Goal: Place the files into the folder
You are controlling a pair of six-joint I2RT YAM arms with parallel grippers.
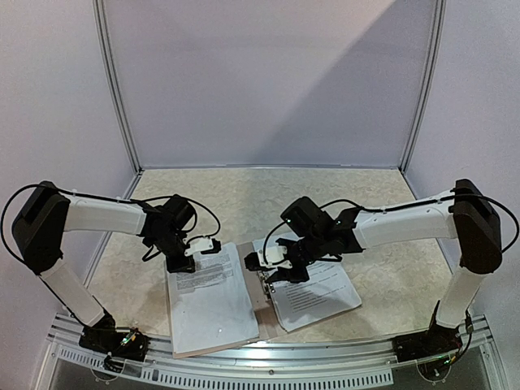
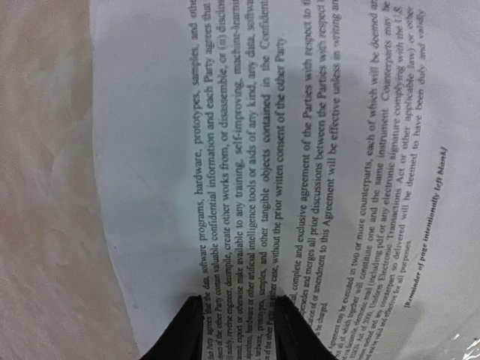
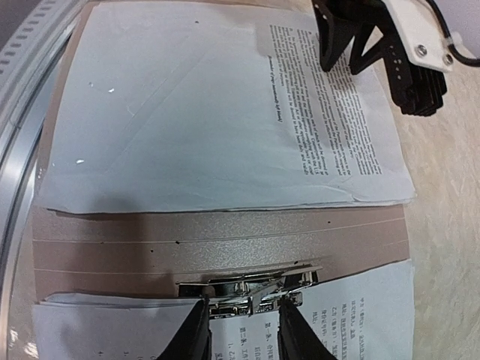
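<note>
The brown folder (image 1: 258, 301) lies spread flat near the front of the table. On its left half rests a stack of printed sheets (image 1: 213, 309); on its right half, more papers (image 1: 321, 294) sit under the metal clip (image 3: 251, 289) by the spine. Over the upper part of the left stack, my left gripper has its fingers apart with printed text visible between them. My right gripper hovers at the clip, fingers apart, the clip's middle showing between the tips. Whether they touch it cannot be told.
A metal rail (image 1: 219, 371) runs along the table's front edge, close to the folder's lower edge. Bare table (image 1: 252, 199) lies behind the folder. The left gripper stands across the spine from the right one.
</note>
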